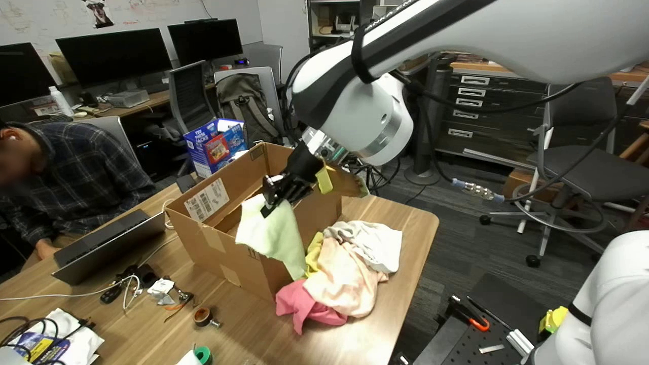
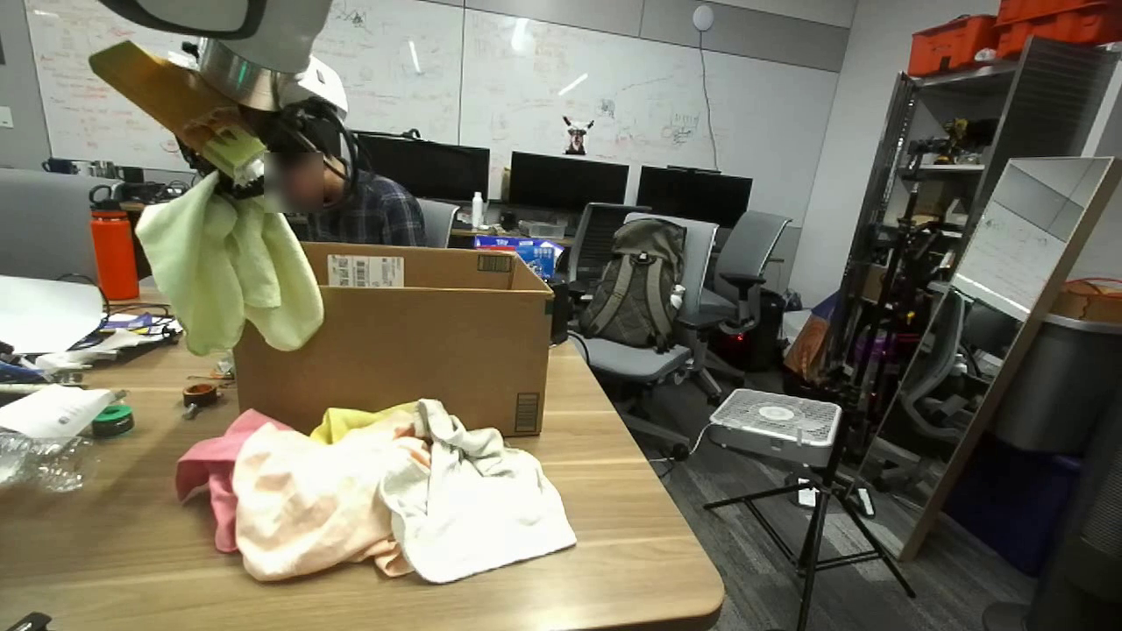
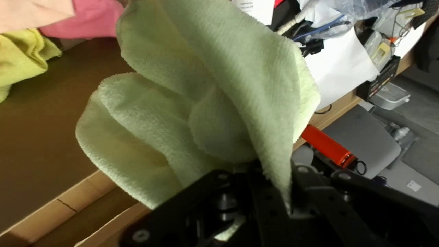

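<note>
A pale green cloth [image 1: 272, 234] hangs from my gripper [image 1: 271, 197], which is shut on it near its top. In the second exterior view the cloth [image 2: 231, 268] droops in folds in front of the left end of the cardboard box [image 2: 421, 352]. The wrist view is largely filled by the same cloth [image 3: 197, 94], and the fingertips are partly hidden behind it. The box stands open at the top. Beside it lies a heap of cloths on the table: pink [image 1: 307, 304], peach [image 1: 344, 280], yellow [image 1: 314, 252] and white [image 1: 371, 243].
A laptop [image 1: 112, 243] and a seated person [image 1: 79, 170] are left of the box. Tape rolls [image 1: 202, 316], cables and small parts clutter the table's near left. An orange bottle [image 2: 114, 252] stands at the far left in the second exterior view. Bare tabletop [image 2: 631, 536] lies right of the heap.
</note>
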